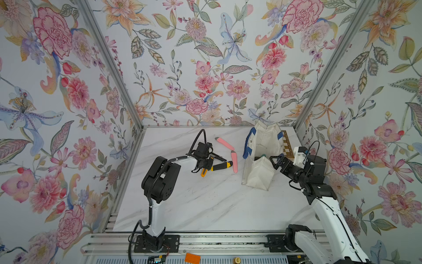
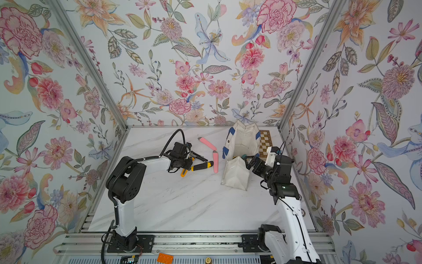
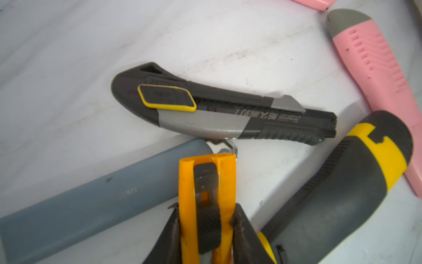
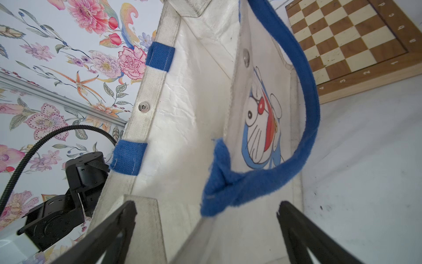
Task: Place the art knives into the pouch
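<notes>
My left gripper is over the group of art knives, its fingers on either side of an orange knife (image 3: 188, 193). A black-and-grey knife (image 3: 211, 123), a blue-grey one (image 3: 110, 193), a black-yellow one (image 3: 329, 202) and pink knives (image 3: 369, 61) lie around it. The white pouch (image 4: 184, 110), blue-trimmed with a cartoon print, stands open at the right. My right gripper is open at its edge, fingers apart around the fabric.
A wooden chessboard (image 4: 342, 39) lies behind the pouch at the back right. The table (image 1: 171, 211) is clear at the front and left.
</notes>
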